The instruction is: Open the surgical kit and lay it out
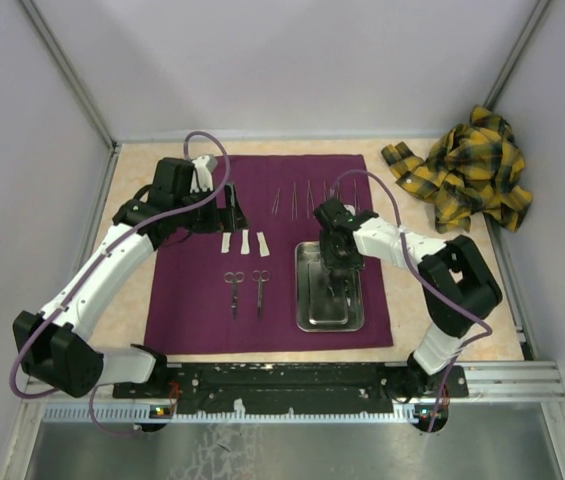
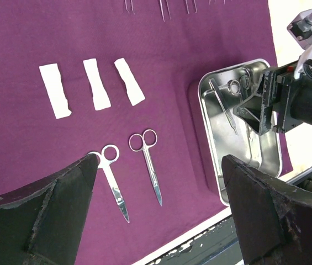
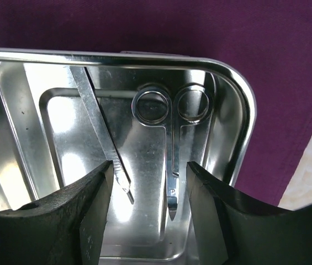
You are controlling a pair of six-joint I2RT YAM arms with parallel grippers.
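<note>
A steel tray (image 1: 302,315) lies on the purple cloth (image 1: 192,330). My right gripper hangs open over it, above scissors (image 3: 172,127) and a slim metal instrument (image 3: 95,110), holding neither. My left gripper (image 1: 230,208) is open and empty above white strips (image 1: 245,242). Below these lie two pairs of scissors (image 2: 150,160), outside the tray; several thin tweezer-like instruments (image 1: 294,200) form a row along the cloth's upper part.
A yellow and black checked fabric (image 1: 467,170) is bunched at the back right. Bare cloth is free at the left side. Pale walls enclose the table.
</note>
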